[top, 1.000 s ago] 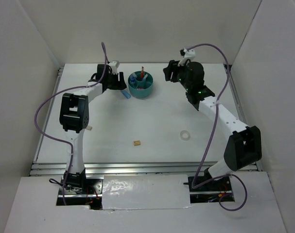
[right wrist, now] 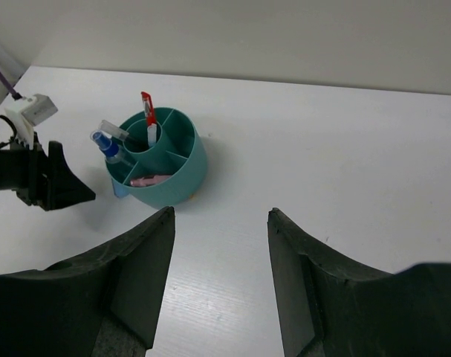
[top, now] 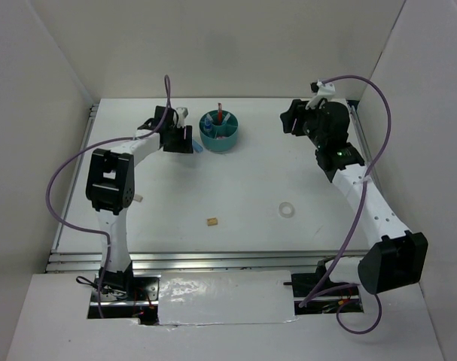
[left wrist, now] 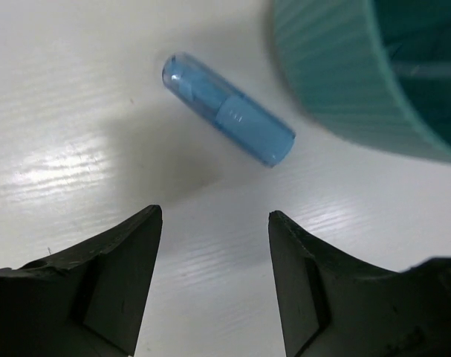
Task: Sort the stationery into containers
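A teal round organizer [top: 220, 143] with compartments stands at the back of the table. Inside it are a red-capped item [right wrist: 148, 111], a blue-topped bottle [right wrist: 106, 145] and a pink item [right wrist: 149, 181]. On the table beside its wall lies a blue capped stick [left wrist: 229, 110], apart from the fingers in the left wrist view. My left gripper is open close to that stick, with nothing between its fingers. Over the right part of the table my right gripper stands open and empty, well away from the organizer.
A small tan block [top: 211, 222] lies near the front middle and a clear tape ring [top: 286, 210] at front right. Another pale small piece [top: 138, 198] is beside the left arm. Between organizer and right arm the table is clear.
My right gripper has moved right, away from the organizer. The left gripper has shifted slightly around the blue stick and toward the front. The organizer sits where it was.
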